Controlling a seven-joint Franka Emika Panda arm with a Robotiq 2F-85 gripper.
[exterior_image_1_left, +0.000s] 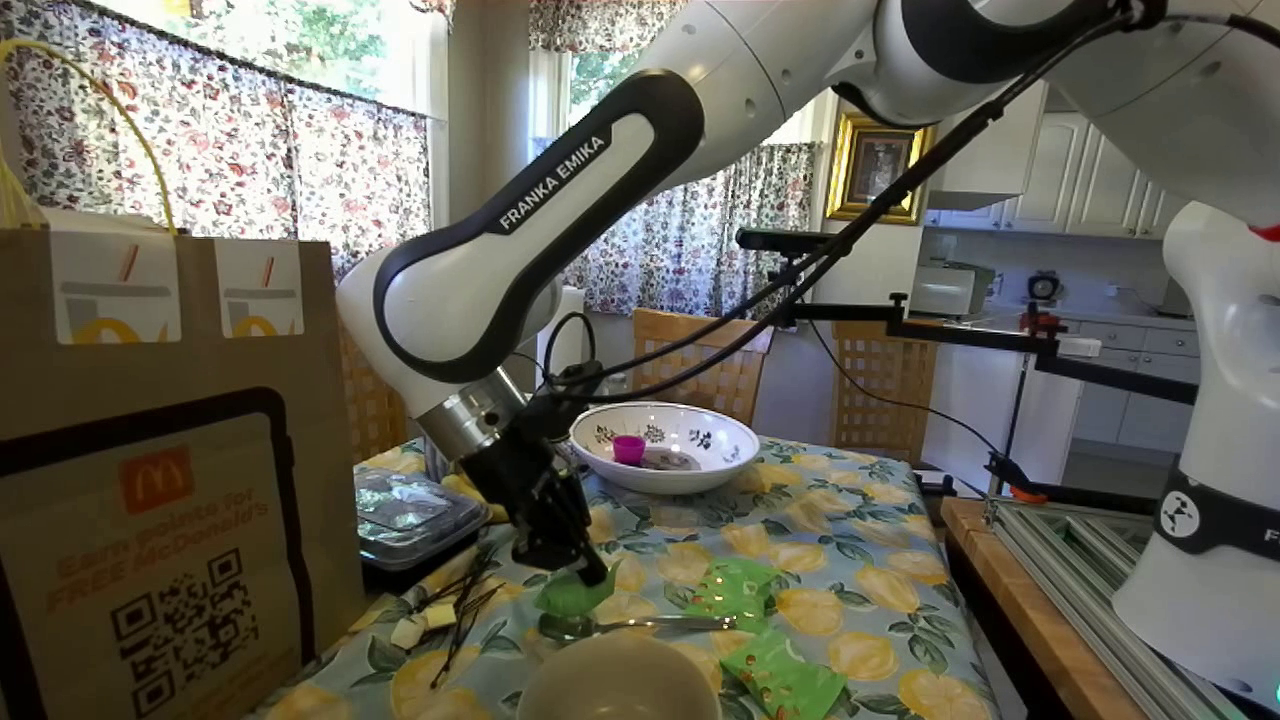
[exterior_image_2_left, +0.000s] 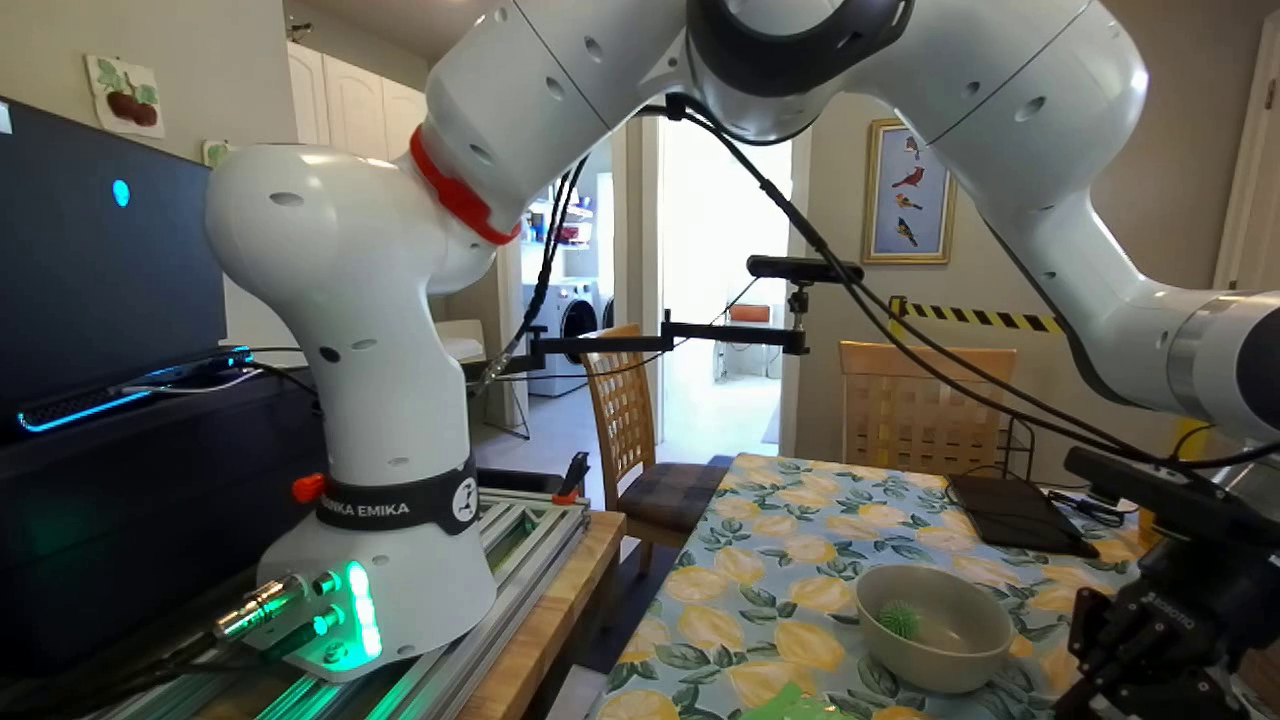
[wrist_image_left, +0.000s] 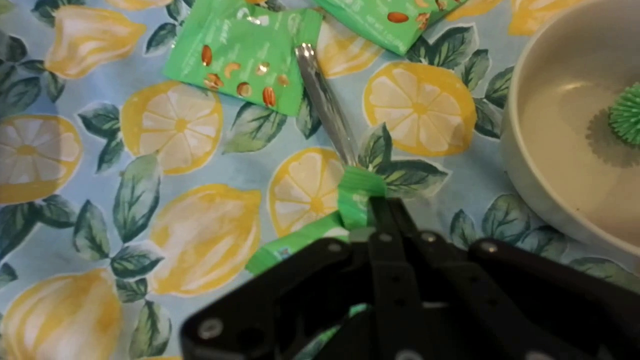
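Note:
My gripper is shut on a green snack packet (wrist_image_left: 360, 191), pinching its crumpled edge between the fingertips; the black fingers cover part of the packet. In exterior view 1 the same packet (exterior_image_1_left: 573, 594) hangs at or just above the tablecloth, under the fingertips. A metal spoon (wrist_image_left: 327, 105) runs from another green packet (wrist_image_left: 246, 57) towards the held one, which hides its far end in the wrist view. One more green packet (wrist_image_left: 393, 21) lies at the top edge. The cream bowl (wrist_image_left: 520, 144) holds a green spiky ball (wrist_image_left: 628, 114).
A large patterned white bowl (exterior_image_1_left: 708, 474) with a pink cup (exterior_image_1_left: 627, 450) stands further back. A clear-lidded container (exterior_image_1_left: 414, 516), thin dark sticks (exterior_image_1_left: 462, 624) and a tall paper bag (exterior_image_1_left: 180, 480) occupy one side. Much of the lemon-print tablecloth (exterior_image_1_left: 864, 528) is clear.

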